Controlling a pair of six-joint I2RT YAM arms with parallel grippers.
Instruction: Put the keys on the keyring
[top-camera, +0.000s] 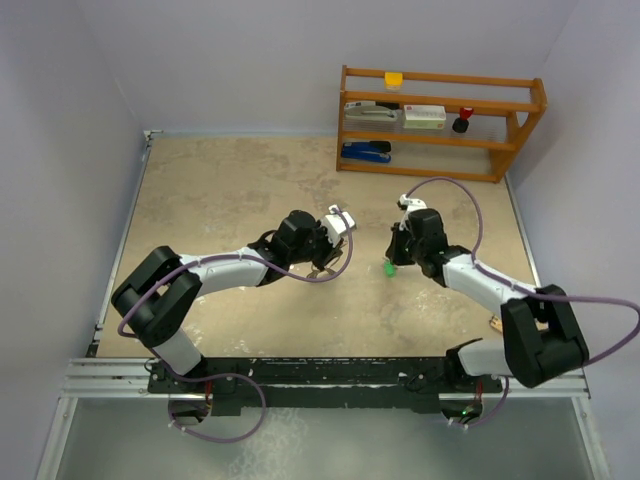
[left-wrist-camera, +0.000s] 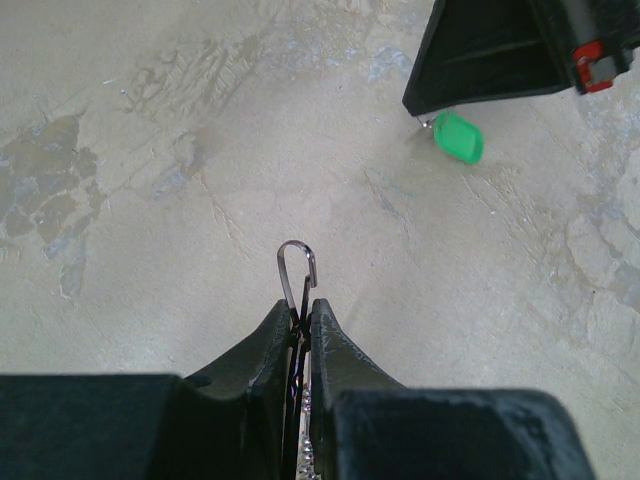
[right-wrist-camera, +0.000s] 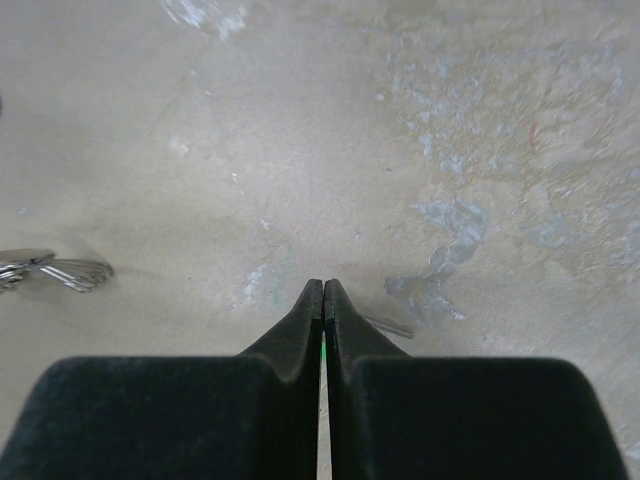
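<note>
In the left wrist view my left gripper is shut on an open-ended metal hook, the keyring (left-wrist-camera: 283, 265), whose bent tip stands up beyond the fingers. Silvery keys (top-camera: 325, 272) hang below that gripper in the top view; the same metal keys (right-wrist-camera: 65, 270) enter the right wrist view at its left edge. My right gripper is shut, with a green-headed key (left-wrist-camera: 459, 137) at its fingertips, apart from the keyring. Its thin metal blade (right-wrist-camera: 390, 326) pokes out beside the fingers, and a sliver of green shows between them.
A wooden rack (top-camera: 440, 142) stands at the back right with a blue stapler (top-camera: 366, 152) and a white box (top-camera: 424, 117) on it. An orange-brown item (top-camera: 496, 324) lies at the right edge, partly behind the right arm. The table's left side is clear.
</note>
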